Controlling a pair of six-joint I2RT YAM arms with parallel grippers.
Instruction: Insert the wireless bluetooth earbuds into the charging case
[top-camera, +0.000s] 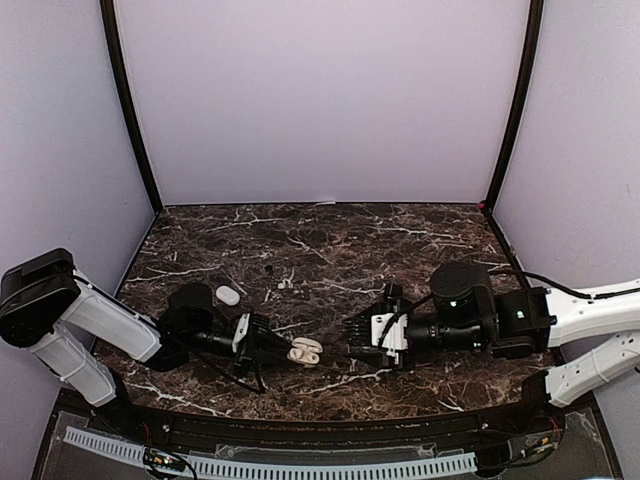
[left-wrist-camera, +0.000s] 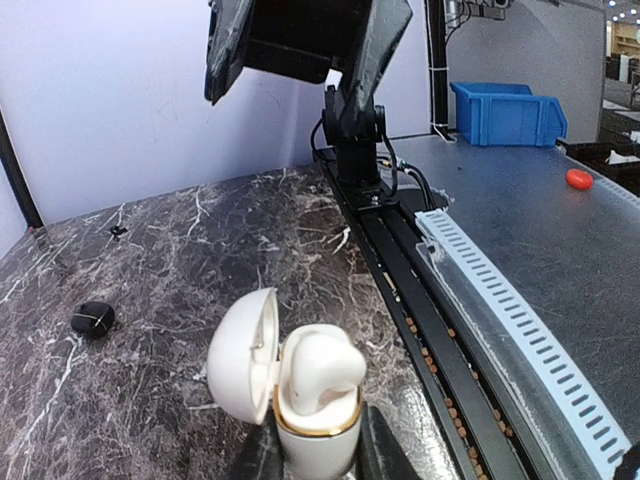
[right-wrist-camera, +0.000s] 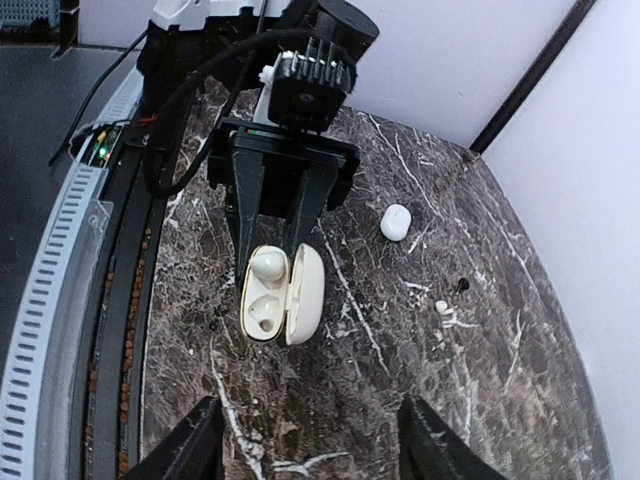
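The white charging case (top-camera: 304, 355) is held up by my left gripper (top-camera: 284, 356), shut on it. In the left wrist view its lid (left-wrist-camera: 235, 355) stands open and a white earbud (left-wrist-camera: 325, 365) sits in it. The right wrist view shows the earbud (right-wrist-camera: 267, 265) in one compartment, while the other compartment (right-wrist-camera: 264, 311) looks empty. My right gripper is open, apart from the case and to its right in the top view, with nothing seen between its fingers.
A white rounded object (top-camera: 228, 295) lies at the back left of the marble table (top-camera: 330, 240), with small white and dark bits near the middle. The back of the table is otherwise clear.
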